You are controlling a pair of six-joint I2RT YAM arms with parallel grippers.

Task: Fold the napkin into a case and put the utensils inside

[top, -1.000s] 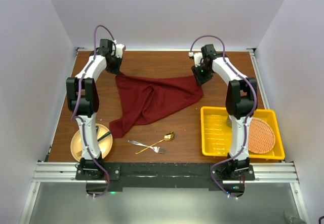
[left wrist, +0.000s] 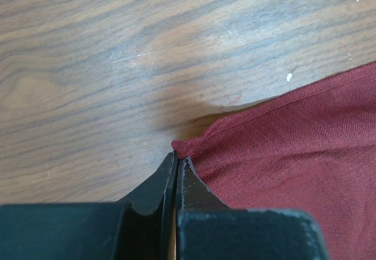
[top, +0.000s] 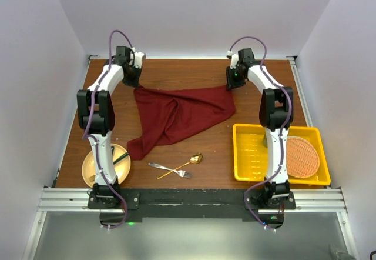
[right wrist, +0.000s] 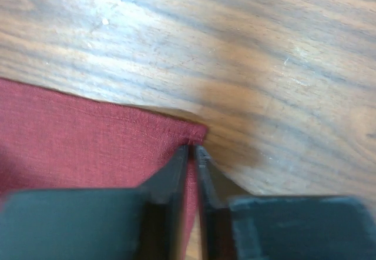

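The dark red napkin (top: 197,110) lies spread but rumpled on the table, a fold running through its left half and its lower left part stretching toward the plate. At its far left corner my left gripper is shut, with the cloth pinched at the fingertips. My right gripper is over the far right corner, its blurred fingertips a narrow gap apart with red cloth showing between and under them. In the top view a gold spoon (top: 195,158) and a silver fork (top: 184,174) lie crossed in front of the napkin.
At the near left is a cream plate (top: 122,173) with a dark-handled utensil on it. A yellow tray (top: 249,160) fills the near right, holding a round woven mat (top: 303,157) and a cup mostly hidden by the right arm. Bare table lies beyond the napkin.
The right gripper went a little farther away, to the napkin's far right corner. The left gripper and the napkin look the same.
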